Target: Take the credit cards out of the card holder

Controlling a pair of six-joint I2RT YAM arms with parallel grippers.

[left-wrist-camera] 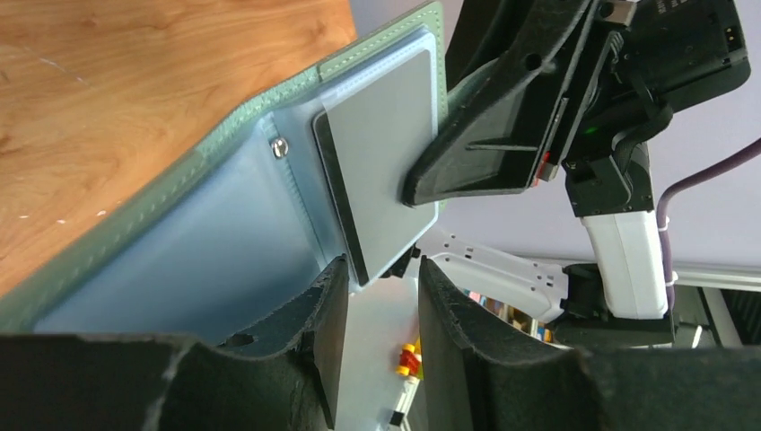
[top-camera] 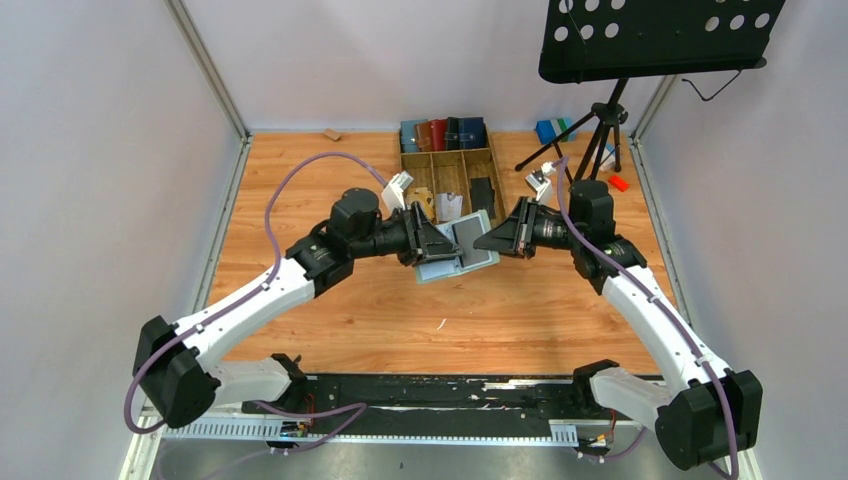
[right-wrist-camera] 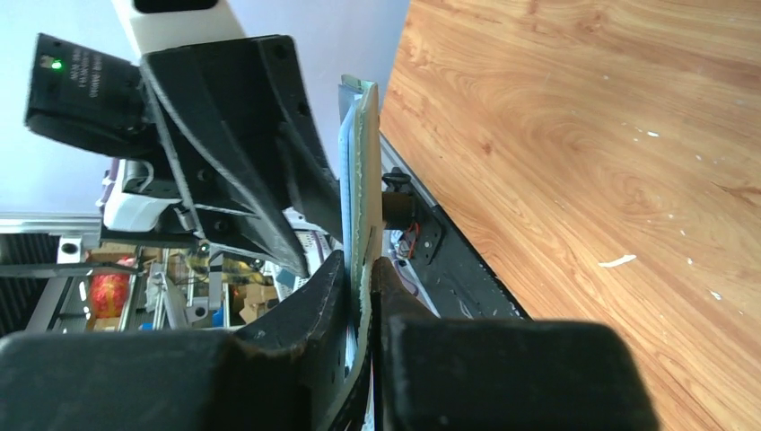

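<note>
The pale blue card holder [top-camera: 437,270] hangs open in the middle, with a grey card [left-wrist-camera: 381,153] in its pocket beside a metal snap. My right gripper is shut on the holder's edge, seen edge-on in the right wrist view. My left gripper is at the holder's inner face, below the grey card in the left wrist view, its fingers part open with a small gap between them; whether they touch the card cannot be told.
A wooden box [top-camera: 448,160] with wallets and other holders sits behind. A black music stand [top-camera: 650,40] stands at back right. The table's front half is clear apart from small white scraps.
</note>
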